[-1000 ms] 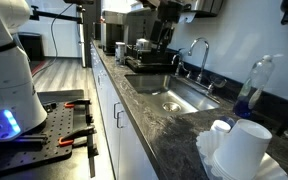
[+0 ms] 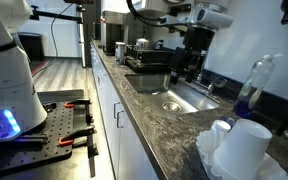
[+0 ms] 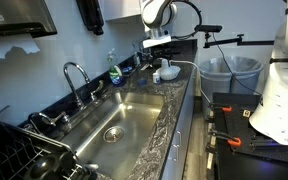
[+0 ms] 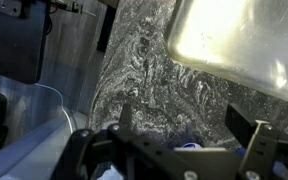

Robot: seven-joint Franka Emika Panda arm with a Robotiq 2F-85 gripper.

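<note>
My gripper hangs over the counter beside the sink, its fingers apart. In the wrist view the dark fingers stand wide on either side, with bare speckled counter visible below and between them. A large white cup stands on a stack of white coffee filters at the near end of the counter, with a small white bottle beside it. Just below the gap, a small blue-and-white object is mostly hidden by the gripper body.
A clear bottle with blue contents stands behind the cups. The faucet rises at the sink's back edge. A dish rack lies past the sink. The cabinets under the counter are closed. The counter's front strip is clear.
The arm has come from the far end of the sink toward the near end, and the gripper now hangs lower and closer to the cups. The cup, coffee filters and bottles have not moved.
</note>
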